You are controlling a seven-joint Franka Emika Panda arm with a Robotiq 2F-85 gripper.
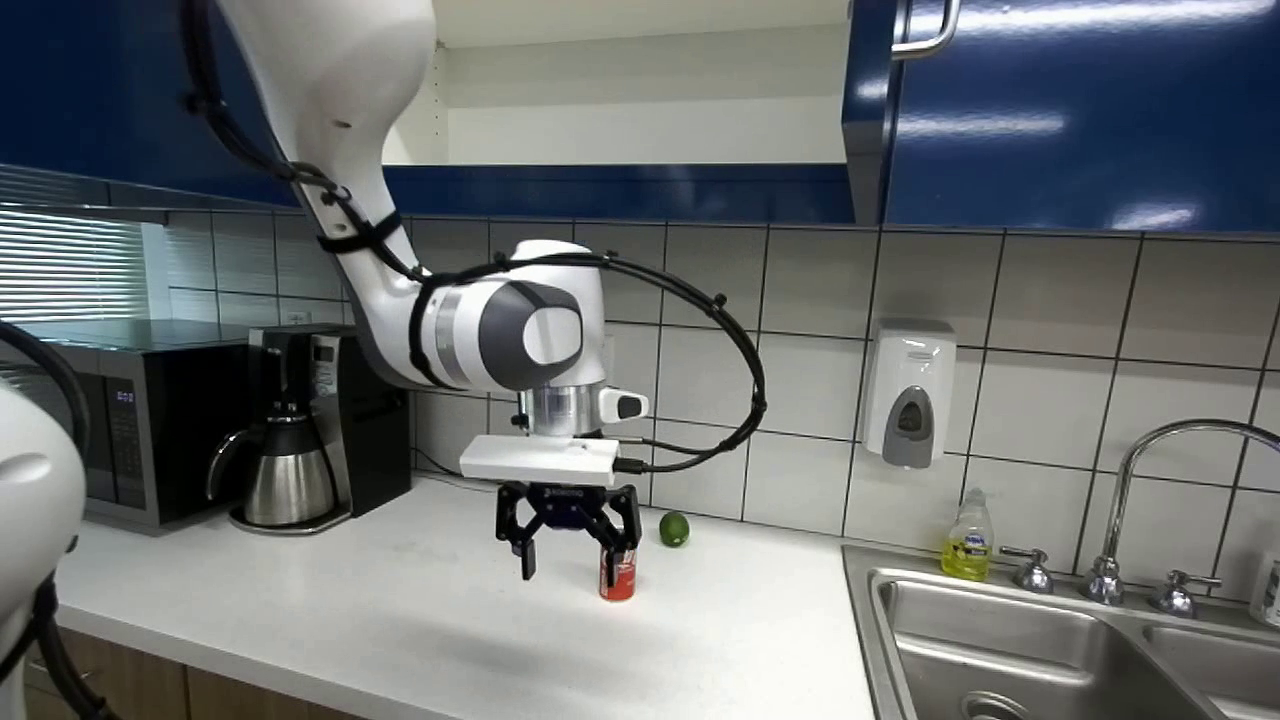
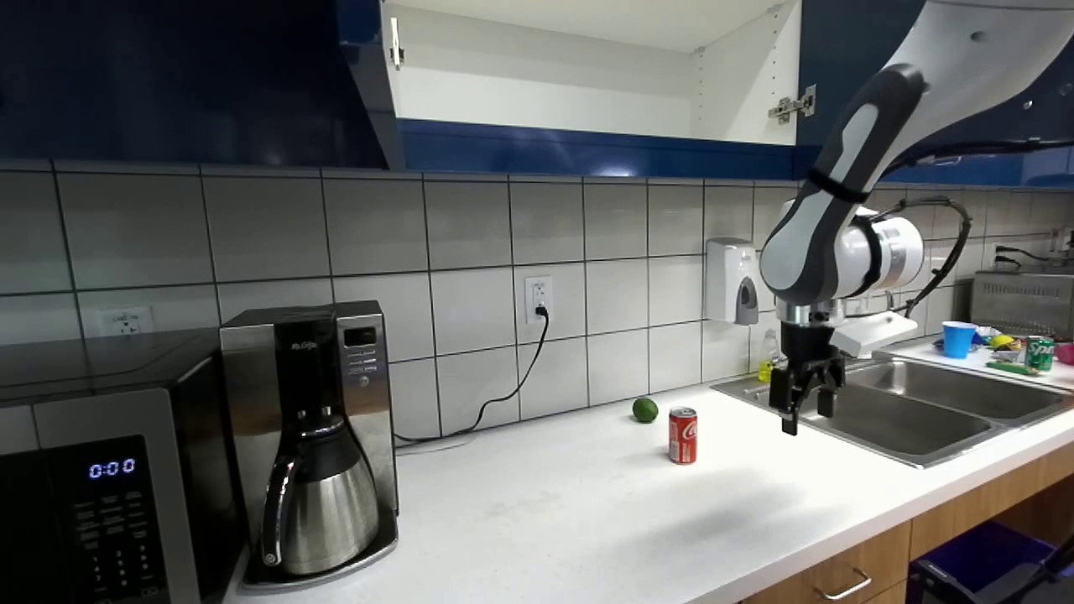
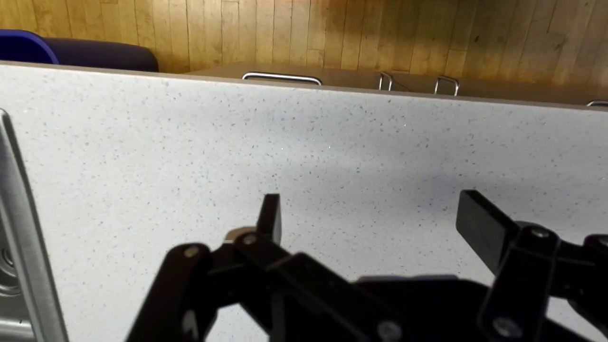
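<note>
My gripper [image 1: 570,574] hangs above the counter, pointing down, its fingers open and empty. A red soda can [image 2: 682,436] stands upright on the counter; in exterior view 1 one finger covers part of it. Exterior view 2 shows the gripper [image 2: 808,418] well to the right of the can and apart from it, nearer the counter's front edge. Behind the can, by the tiled wall, lies a green round fruit [image 2: 645,409]. Between the fingers in the wrist view [image 3: 370,216] only bare counter shows; neither can nor fruit is visible there.
The steel sink [image 1: 1020,624] lies to the right, with a soap bottle [image 1: 968,538] behind it. A coffee maker [image 2: 322,443] and a microwave [image 2: 111,483] stand left. Overhead is an open cabinet [image 2: 564,70]. The counter [image 2: 523,533] is clear in front of the can.
</note>
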